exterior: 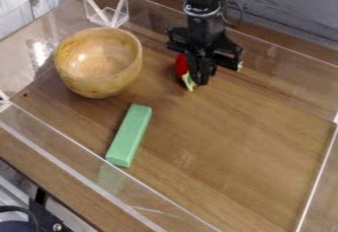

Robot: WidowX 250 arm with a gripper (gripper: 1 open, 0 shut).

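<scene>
My dark gripper (199,73) reaches down at the upper middle of the camera view, over a small red and pale-green object (185,70). The fingers are partly hidden by the wrist, so whether they close on the object is unclear. A wooden bowl (99,58) sits to the left, and a mint-green bar (129,135) lies in the lower left on the wooden table.
The table (244,162) has bare room at the right and front, bordered by clear edges. A white angular object (109,14) stands at the back left, behind the bowl.
</scene>
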